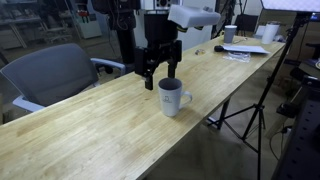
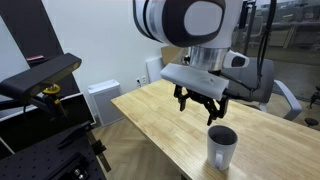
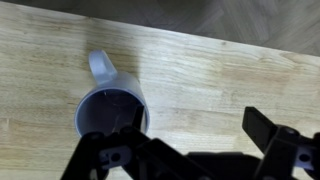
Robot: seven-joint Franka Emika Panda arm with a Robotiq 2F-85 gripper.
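A light-coloured mug [image 1: 170,103] stands upright on the wooden table near its edge, handle [image 1: 186,97] towards that edge. My gripper [image 1: 160,77] is open just above and beside the mug, with nothing between its fingers. In the wrist view the mug [image 3: 112,103] appears left of the gap, its dark inside visible; the left fingertip [image 3: 137,120] overlaps its rim, while the right one [image 3: 258,126] is over bare wood. Exterior view 2 has the gripper [image 2: 197,109] higher than the mug [image 2: 221,148]. Whether finger and rim touch, I cannot tell.
Bare tabletop [image 1: 85,128] stretches left of the mug. A grey chair [image 1: 50,75] stands against the table's far side. Papers [image 1: 245,49] and cups [image 1: 229,34] lie well away at the far right end. A tripod [image 1: 262,110] stands off the table's near side.
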